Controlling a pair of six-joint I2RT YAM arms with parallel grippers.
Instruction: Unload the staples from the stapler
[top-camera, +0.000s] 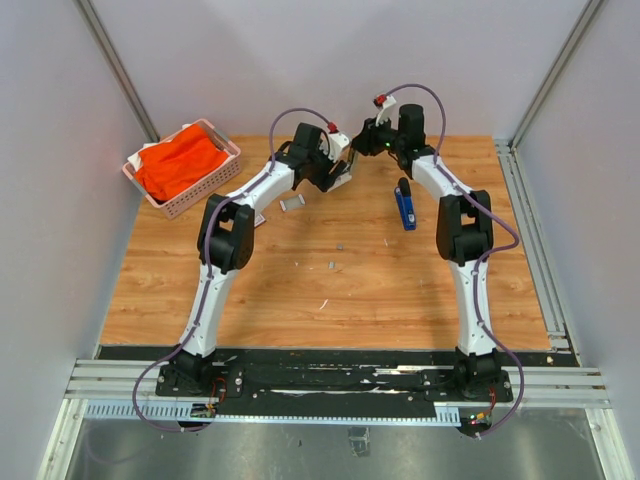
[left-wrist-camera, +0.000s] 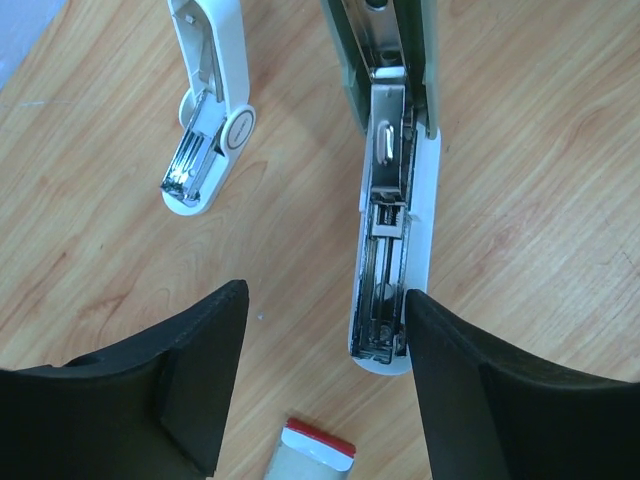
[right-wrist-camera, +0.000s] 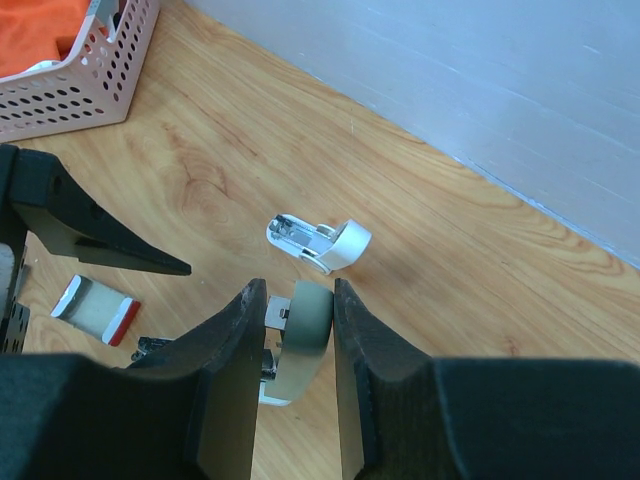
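Note:
A pale green stapler (left-wrist-camera: 390, 250) stands opened, its staple channel exposed and its upper part raised. My right gripper is shut on that raised part (right-wrist-camera: 305, 345). My left gripper is part open at the front end of the channel, its right fingertip touching or very near the channel's side. A small white stapler (left-wrist-camera: 205, 160), also opened, lies apart on the wood. A staple box with a red end (right-wrist-camera: 95, 305) lies near the left gripper.
A pink basket with orange cloth (top-camera: 180, 165) is at the back left. A blue object (top-camera: 405, 208) lies to the right. The back wall is close behind the grippers; the front and middle table is largely clear.

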